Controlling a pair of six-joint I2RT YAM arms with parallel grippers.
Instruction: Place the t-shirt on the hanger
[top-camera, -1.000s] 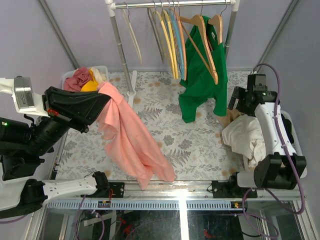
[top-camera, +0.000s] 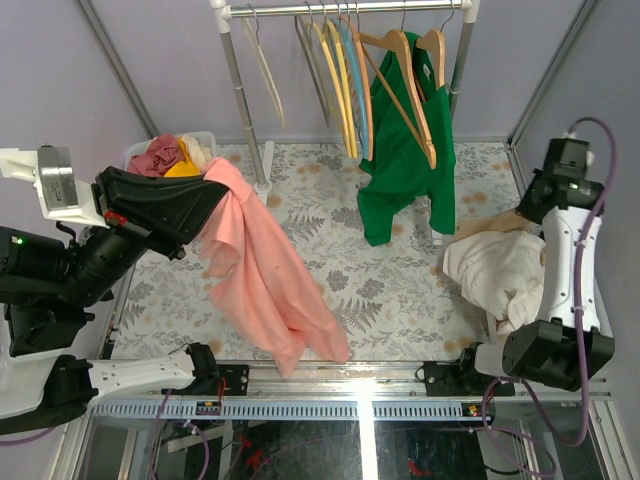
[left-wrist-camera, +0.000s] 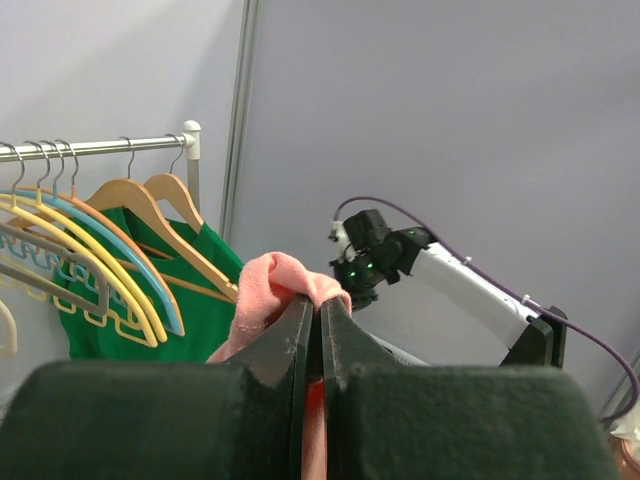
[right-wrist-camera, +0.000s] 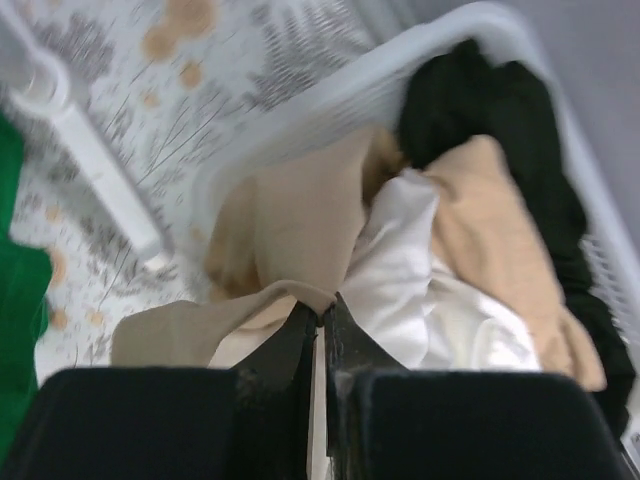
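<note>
A pink garment (top-camera: 262, 270) hangs in long folds from my left gripper (top-camera: 218, 192), which is shut on its top edge. In the left wrist view a bunched pink fold (left-wrist-camera: 270, 290) sticks up at the fingertips. At the right, my right gripper is shut on a beige cloth (right-wrist-camera: 305, 215), whose edge is pinched between its tips above the bin. A green shirt (top-camera: 405, 150) hangs on a wooden hanger (top-camera: 408, 80) at the rack's right. Several other hangers, including a yellow one (top-camera: 345, 90) and a blue one (top-camera: 357, 90), share the rail.
The right bin (right-wrist-camera: 330, 95) holds white cloth (top-camera: 495, 270), beige cloth and dark cloth (right-wrist-camera: 480, 110). Bright clothes (top-camera: 165, 158) fill a bin at the back left. Patterned floor (top-camera: 340, 250) lies clear between them. The rack's rail (top-camera: 290, 10) spans the back.
My right gripper was open over the right bin, and is now shut there. It has since moved right and up, drawing out the beige cloth. The left gripper and pink garment have shifted only slightly.
</note>
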